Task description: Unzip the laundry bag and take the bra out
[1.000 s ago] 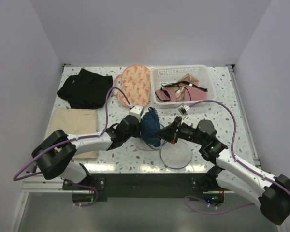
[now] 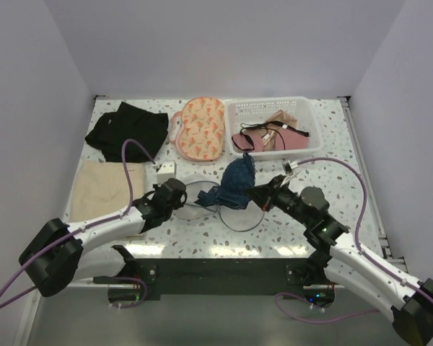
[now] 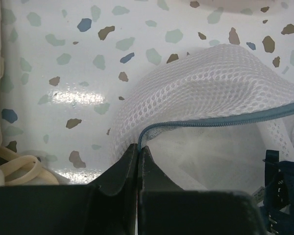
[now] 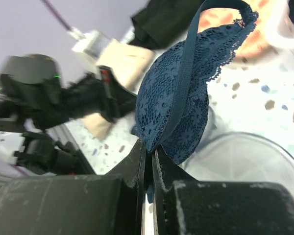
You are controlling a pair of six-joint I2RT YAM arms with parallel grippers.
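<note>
The navy lace bra hangs from my right gripper, which is shut on its edge. In the right wrist view a strap and cup of the bra rise from the fingertips. Under it lies the white mesh laundry bag, its grey-blue zipper edge parted. My left gripper is shut with the end of the zipper edge at its tips, seemingly pinching the bag's rim. Part of the bra, with dark hooks, shows at the lower right of the left wrist view, over the bag's opening.
A white basket holding pink items and black straps stands at the back right. Black cloth, an orange patterned item and a beige cloth lie at the back and left. The right of the table is clear.
My left gripper has moved left with the bag's edge following it, widening the opening. The bra now spreads between the arms, and my right gripper has shifted slightly right.
</note>
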